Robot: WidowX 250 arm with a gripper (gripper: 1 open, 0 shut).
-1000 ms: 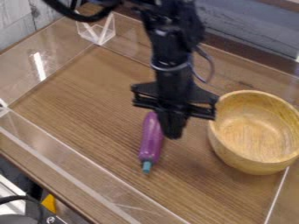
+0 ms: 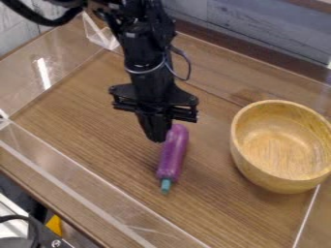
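A purple tube with a teal cap (image 2: 172,153) lies lengthwise on the wooden table, cap toward the front. My black gripper (image 2: 158,133) hangs just above and left of the tube's far end, its tips shut with nothing visible between them.
A large tan bowl (image 2: 278,145) stands to the right of the tube. A clear container (image 2: 104,31) is at the back left. The table's left and front area is bare, with a wall along the back right.
My arm has moved leftward from beside the bowl, passing over the purple tube. The tube's far end appears shifted slightly to the right.
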